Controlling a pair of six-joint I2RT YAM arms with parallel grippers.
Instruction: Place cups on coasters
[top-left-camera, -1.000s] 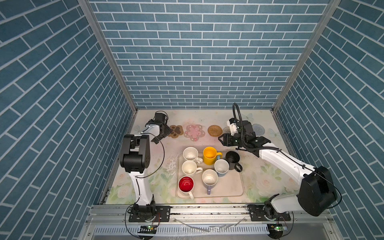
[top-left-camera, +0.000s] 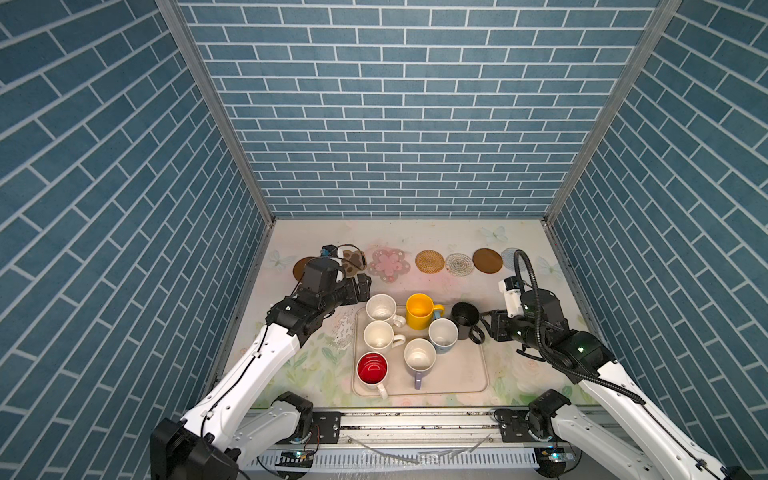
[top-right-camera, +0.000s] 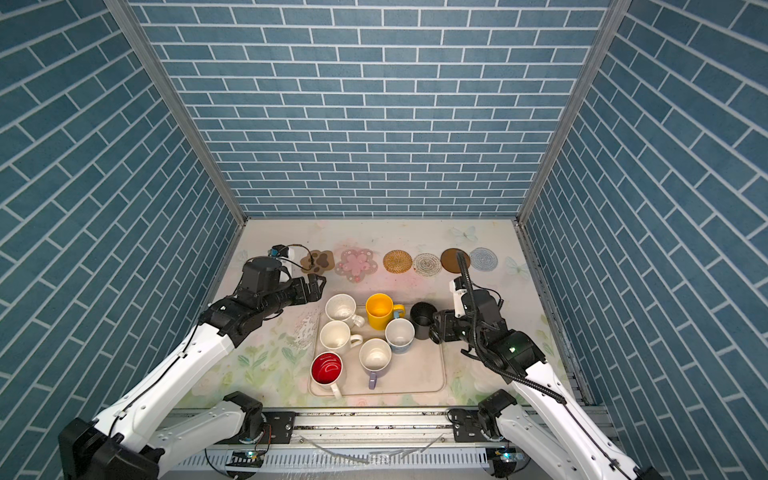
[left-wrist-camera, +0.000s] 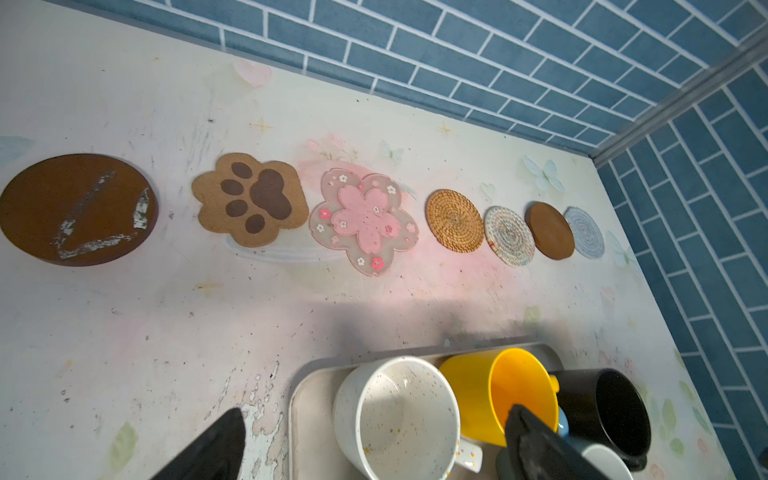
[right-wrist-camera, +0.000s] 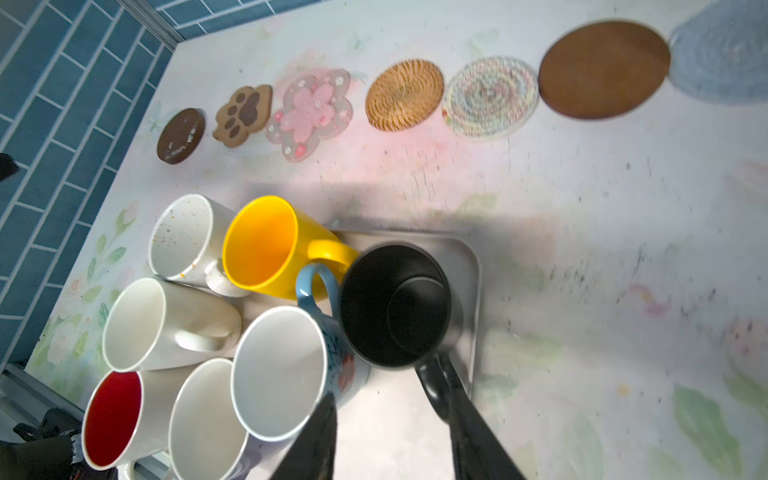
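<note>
A tray (top-left-camera: 472, 368) holds several mugs: white (left-wrist-camera: 396, 416), yellow (left-wrist-camera: 488, 384), black (right-wrist-camera: 392, 304), light blue (top-left-camera: 442, 334), red-lined (top-left-camera: 372, 369), and others. A row of coasters runs behind it, including a brown oval (left-wrist-camera: 76, 208), a paw (left-wrist-camera: 248, 200), a pink flower (left-wrist-camera: 364, 220) and round woven ones (right-wrist-camera: 404, 93). My left gripper hangs open above the tray's back-left, near the white mug. My right gripper is at the tray's right, its fingertips apart just short of the black mug's handle, nothing between them.
Blue tiled walls enclose the table (top-left-camera: 520, 376) at the back and both sides. The table is clear right of the tray and between tray and coasters. Mugs stand closely packed on the tray.
My left gripper has moved right and forward from the left-hand coasters toward the tray. My right gripper has moved forward and right from the coasters to beside the black mug. The mugs are unmoved.
</note>
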